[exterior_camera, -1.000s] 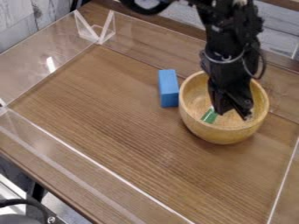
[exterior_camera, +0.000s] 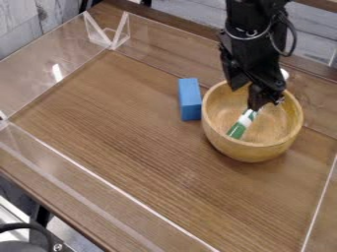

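My black gripper hangs over the back part of a tan round bowl, its fingers open near the rim. Inside the bowl lies a white and green cylindrical object, tilted along the bowl floor. A blue block stands just left of the bowl on the wooden table.
The wooden table is otherwise clear to the left and front. A clear plastic stand sits at the back left edge. A small white thing is partly visible behind the gripper.
My gripper has risen and moved slightly back and left, uncovering more of the bowl's inside. The bowl and blue block look much the same.
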